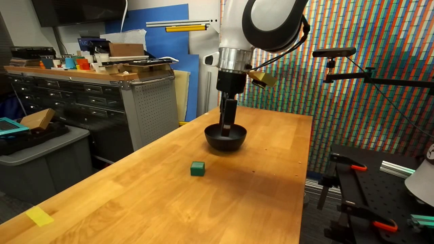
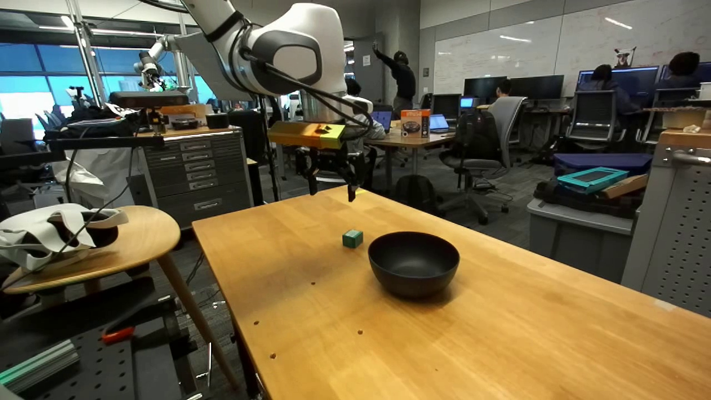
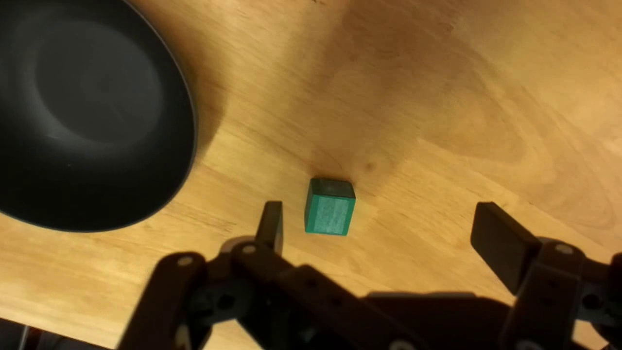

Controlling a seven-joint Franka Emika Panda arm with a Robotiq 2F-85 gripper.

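A small green block rests on the wooden table, apart from a round black bowl. The bowl stands upright and looks empty. My gripper is open above the table, and in the wrist view the block appears between its spread fingers, closer to the left one. Exterior view 2 has the gripper well above the tabletop, with the block below it. From exterior view 1 the gripper overlaps the bowl in the picture. Nothing is held.
Bare table surface surrounds the block and bowl. A strip of yellow tape is stuck near the table's left edge. Beyond the right edge stands a black side table with clamps.
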